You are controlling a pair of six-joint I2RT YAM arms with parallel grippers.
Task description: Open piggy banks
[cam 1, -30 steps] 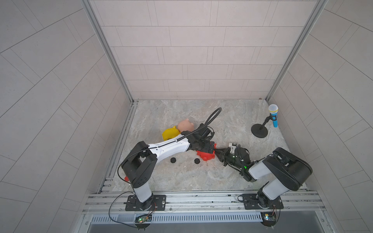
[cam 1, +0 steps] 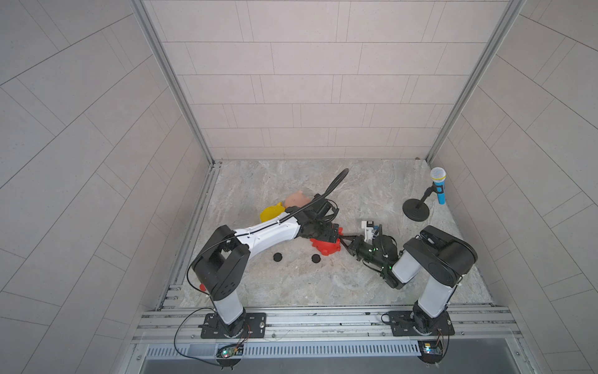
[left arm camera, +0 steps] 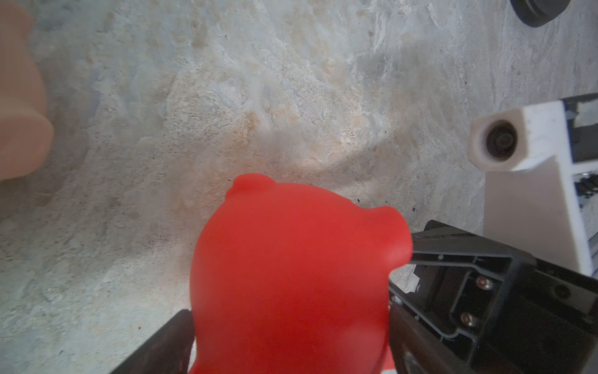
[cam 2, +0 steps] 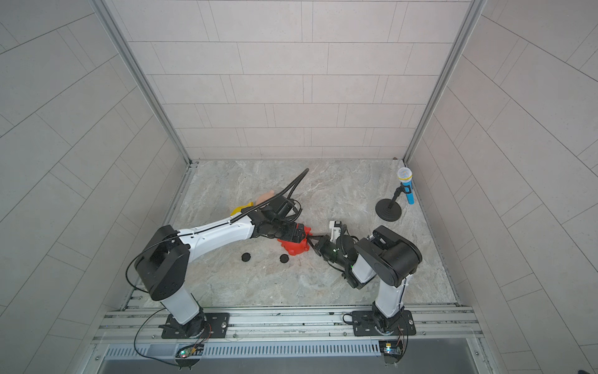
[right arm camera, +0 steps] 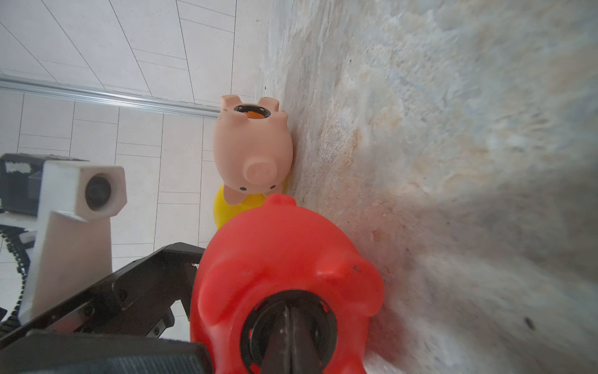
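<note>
A red piggy bank [cam 1: 325,248] [left arm camera: 289,274] sits mid-table beneath my left gripper [cam 2: 292,230], whose blurred, open fingers flank it in the left wrist view. My right gripper points into the bank's black-rimmed opening, shut, with its tips partly hidden there. A pink piggy bank [right arm camera: 252,143] shows an open belly hole. A yellow piggy bank [cam 1: 271,211] is beside the pink one. Two black discs [cam 1: 277,257] [cam 1: 315,258] lie loose on the table in front.
A stand [cam 1: 416,209] holding a blue cylinder [cam 1: 439,193] is at the back right. A small red object [cam 1: 202,286] is partly hidden near the left arm's base. The back centre and front middle of the table [cam 1: 373,180] are mostly clear.
My right arm has shifted back and slightly left, its tips still at the red bank. The red bank and my left gripper have moved slightly left.
</note>
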